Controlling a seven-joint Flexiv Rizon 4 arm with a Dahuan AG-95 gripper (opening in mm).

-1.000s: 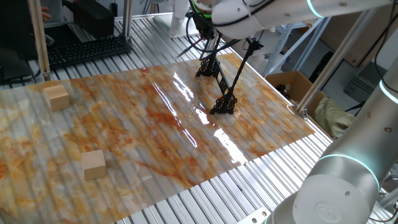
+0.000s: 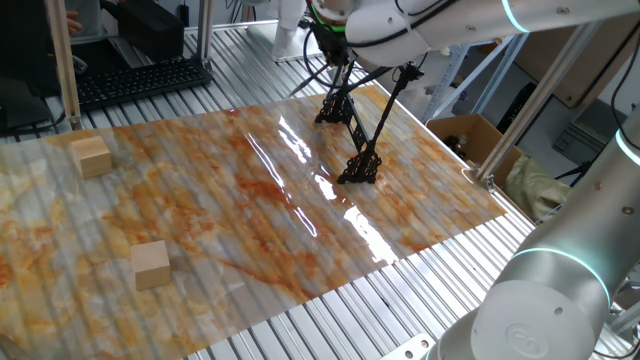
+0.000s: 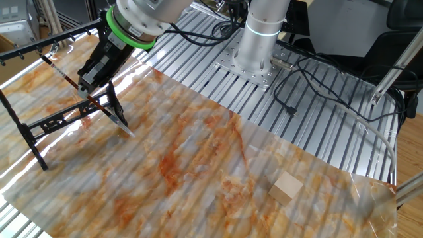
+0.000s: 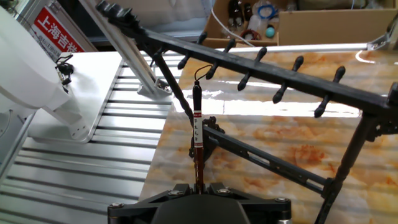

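Note:
A thin brush [image 4: 198, 134] with a dark red shaft, a white label and a black end runs up from my gripper, which is shut on its shaft. At the black end a thin cord loop [image 4: 200, 70] stands close to a peg of the black rack [image 4: 273, 73]; whether it is around the peg I cannot tell. In exterior view 2 the brush [image 3: 64, 77] is tilted across the rack, its pale tip [image 3: 127, 129] pointing down to the right above the sheet. From exterior view 1, the arm's wrist partly covers the rack [image 2: 362, 160].
Two wooden blocks, one nearer [image 2: 151, 265] and one farther [image 2: 92, 157], lie on the marbled sheet [image 2: 230, 250], well away from the rack. A keyboard [image 2: 145, 82] and a metal post [image 4: 127, 46] stand near the edges. The sheet's middle is clear.
The arm's wrist has shifted only slightly near the rack, with the brush still at the gripper. The rack and the blocks have not moved.

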